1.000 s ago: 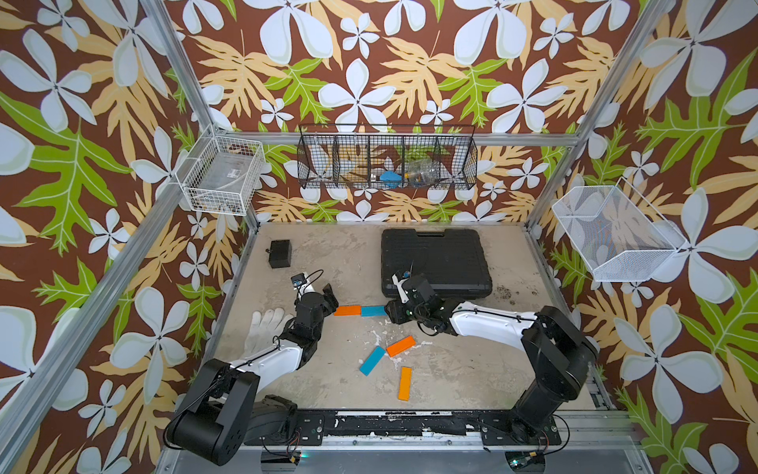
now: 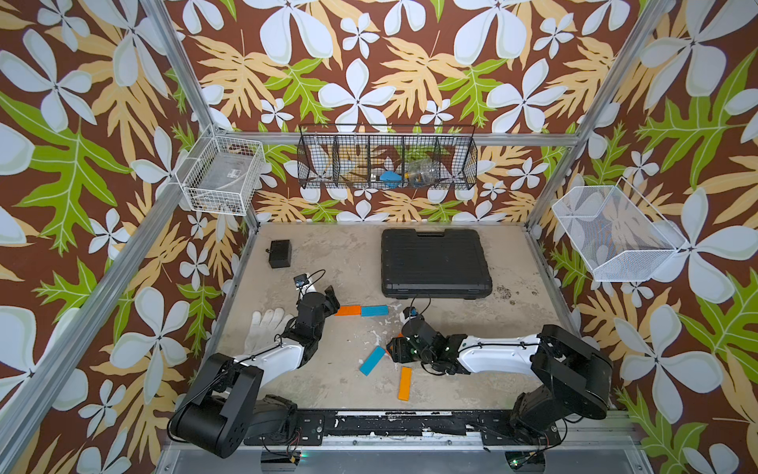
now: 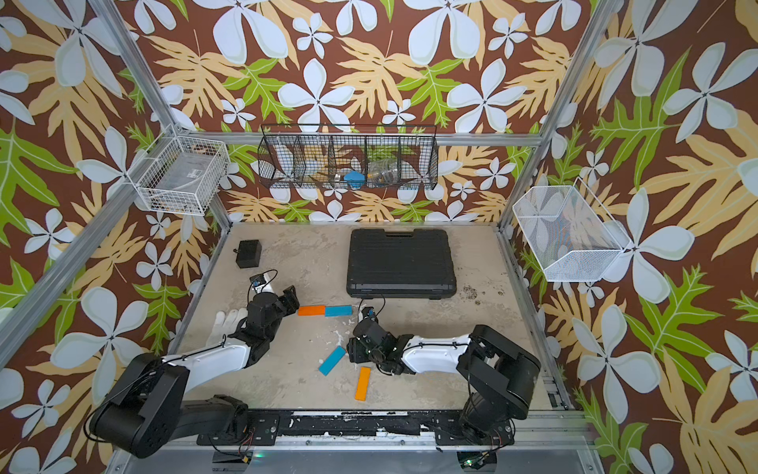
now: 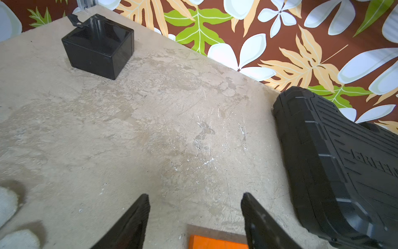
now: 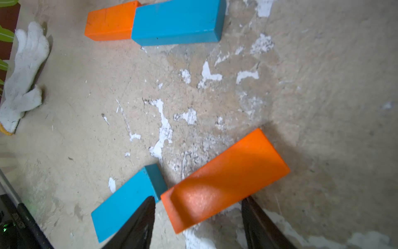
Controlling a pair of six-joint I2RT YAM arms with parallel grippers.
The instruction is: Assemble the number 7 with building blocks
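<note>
An orange block and a blue block lie end to end in a straight row. Just left of that row, my left gripper is part open with nothing between its fingers; the orange block's end shows low in the left wrist view. Further forward, a second orange block lies slanted between the spread fingers of my right gripper, which is open above it. Next to its near end rests another blue block, slanted too. A yellow-orange block sits near the front edge, roughly front to back.
A big black case occupies the back middle. At the back left stands a small black box, and a white glove lies by the left arm. Bare table shows between the box and the case.
My right gripper has moved toward the front, from beside the row's blue block to over the slanted orange block. My left arm has hardly moved. The blocks lie where they were.
</note>
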